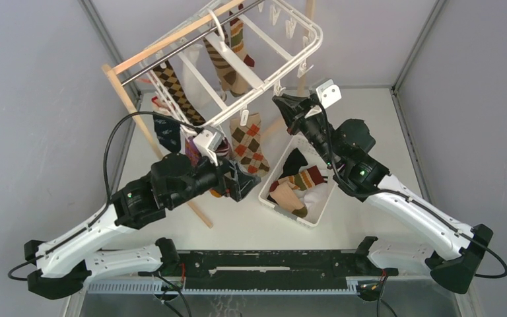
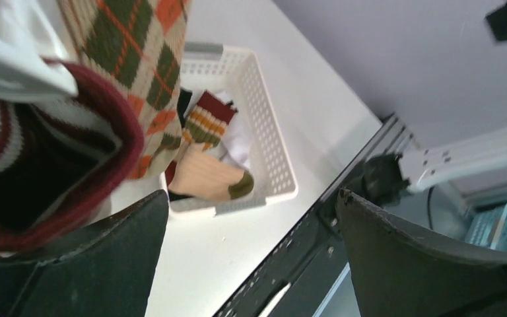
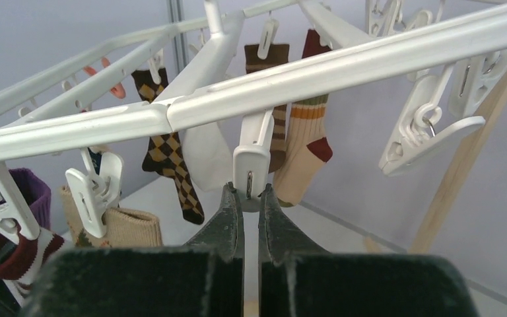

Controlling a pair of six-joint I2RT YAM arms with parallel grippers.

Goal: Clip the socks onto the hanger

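The white hanger (image 1: 257, 84) hangs from the wooden stand with socks on several clips. In the right wrist view my right gripper is shut on a white clip (image 3: 251, 158) at the front rail, with no sock visible in that clip. My left gripper is open below the hanger's near left end, beside a striped maroon sock (image 2: 59, 152) and an argyle sock (image 2: 138, 72). Brown checked (image 3: 171, 152) and striped socks (image 3: 307, 145) hang at the back.
A white basket (image 1: 268, 201) with several loose socks (image 1: 290, 198) sits right of the hanger on the table (image 1: 363, 218). The stand's wooden leg (image 1: 138, 122) is at left. The table's front right is clear.
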